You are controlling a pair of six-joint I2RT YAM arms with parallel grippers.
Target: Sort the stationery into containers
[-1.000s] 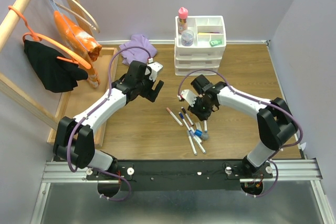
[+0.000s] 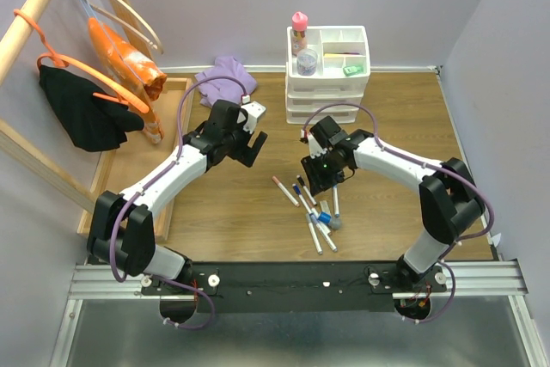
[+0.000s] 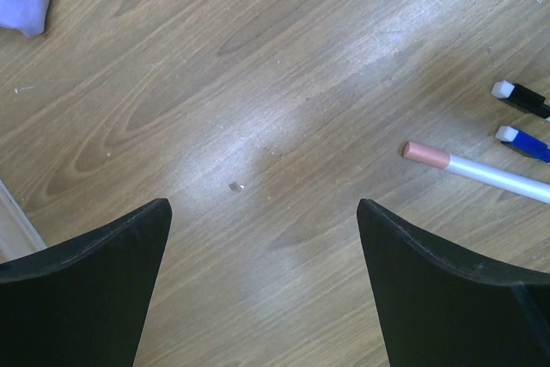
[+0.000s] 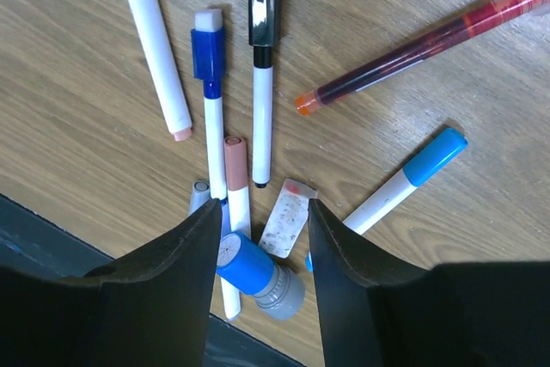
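Several markers lie loose on the wooden table, among them a black-capped one (image 4: pixel 262 83), a blue-capped one (image 4: pixel 210 58) and a pink-ended one (image 4: pixel 155 49). A light-blue-capped marker (image 4: pixel 400 180) and a dark red pen (image 4: pixel 430 47) lie apart on the right side of the right wrist view. Close to the fingertips are a white eraser (image 4: pixel 288 217) and a small blue-and-grey bottle (image 4: pixel 245 262). Above the items hangs my right gripper, open and empty. My left gripper is open over bare table, left of a pink-capped marker (image 3: pixel 490 174).
A white drawer organizer (image 2: pixel 327 83) stands at the back, holding a pink-topped bottle (image 2: pixel 299 30), a clear jar (image 2: pixel 307 62) and a green item (image 2: pixel 353 70). Purple cloth (image 2: pixel 225 79) lies back left. A wooden rack with hangers occupies the left.
My right gripper has shifted a little to the left and its wrist has turned upright over the pens. The left arm and the stationery have stayed put.
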